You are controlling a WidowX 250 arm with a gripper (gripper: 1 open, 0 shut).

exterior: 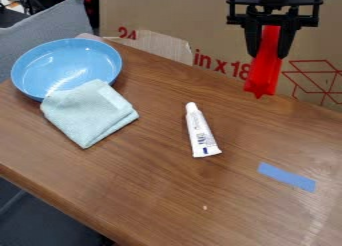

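My black gripper (271,30) is high at the upper right, in front of the cardboard, shut on a red object (265,62) that hangs upright below it. A white tube (202,130) lies on the wooden table (160,190) near the middle. A folded pale cloth (88,112) lies at the left, beside a blue plate (66,66).
A cardboard box wall (174,15) runs along the table's back, with a grey pad (30,35) at the upper left. A strip of blue tape (286,176) is on the right. The front and right of the table are otherwise clear.
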